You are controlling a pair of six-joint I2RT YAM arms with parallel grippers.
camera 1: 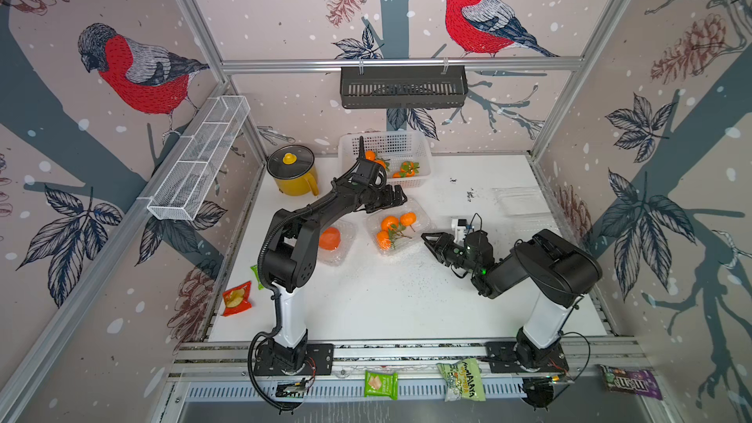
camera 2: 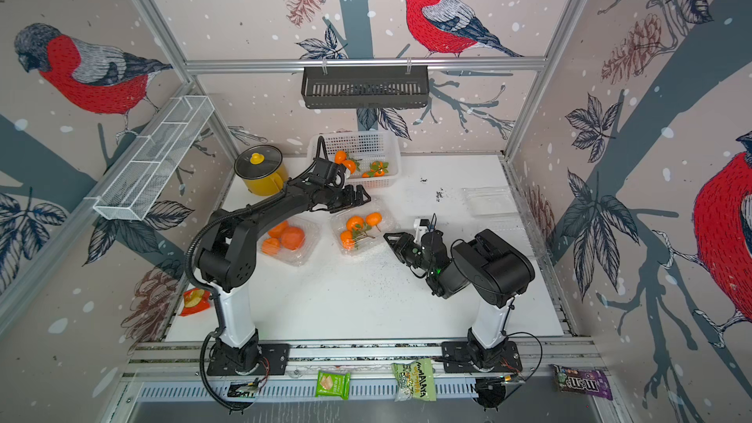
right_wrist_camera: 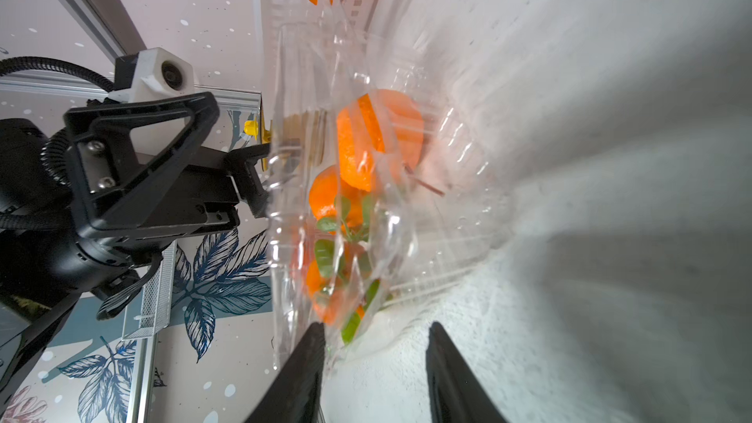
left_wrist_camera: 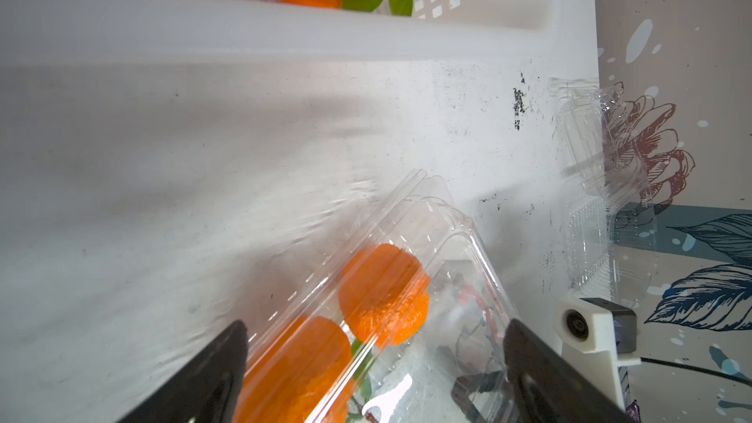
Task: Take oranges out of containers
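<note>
Near the table's middle sits a clear plastic container (camera 1: 423,227) with several oranges (camera 1: 390,223) and green leaves in it. Over its back edge my left gripper is open, with the container's clear rim and an orange showing below its spread fingers (left_wrist_camera: 211,376). My right gripper is low at the container's right side. Its fingers (right_wrist_camera: 309,360) stand a little apart, close to the clear wall; whether plastic lies between them is hard to see. A second clear container (camera 2: 305,254) at the left holds large oranges (camera 2: 291,237), partly behind my left arm in the top left view.
A white perforated basket (camera 1: 423,178) with oranges and leaves stands at the back. Left of it is a yellow pot (camera 1: 293,185). A clear lid-like tray (camera 1: 518,201) lies at the right. The front middle of the table is bare.
</note>
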